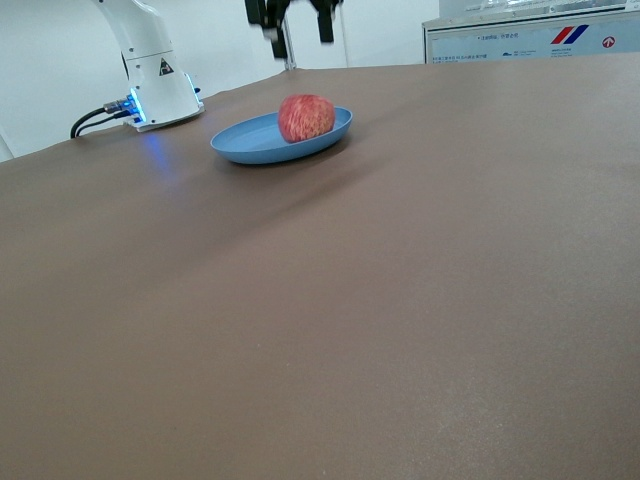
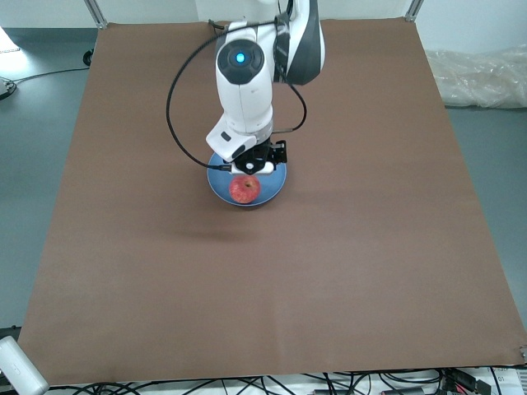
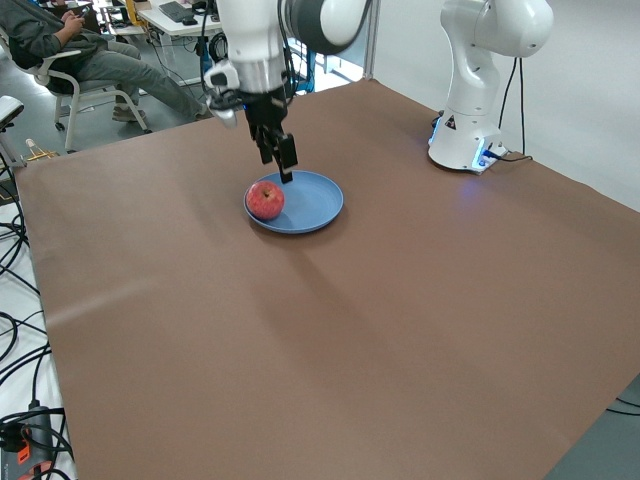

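Observation:
A red apple (image 2: 244, 188) rests on a blue plate (image 2: 273, 185) on the brown table, under my gripper in the left view. In the top view the apple (image 1: 306, 117) sits on the plate (image 1: 245, 142) beneath my black gripper (image 1: 299, 38), whose two fingers stand apart with nothing between them. In the right view my gripper hangs just above and behind the apple (image 3: 265, 200), over the plate (image 3: 315, 205).
The brown tabletop (image 2: 272, 288) is otherwise clear. My own white robot arm (image 3: 466, 125) stands at the table's edge in the right view. Cables and equipment line another edge, and a seated person (image 3: 110, 70) is beyond it.

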